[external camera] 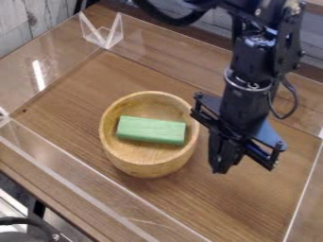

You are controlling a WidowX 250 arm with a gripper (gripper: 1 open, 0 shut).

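My gripper (pixel 222 157) is at the right of the view, low over the wooden table, its black fingers pointing down, shut with nothing visible between them. Just left of it sits a round wooden bowl (pixel 149 163) holding a green block (pixel 150 130), which lies flat inside. The gripper's lower body has dark blue plates.
A small clear container (pixel 101 30) stands at the far upper left. The table (pixel 190 208) is bare in front of the gripper. Edges run along the left and right.
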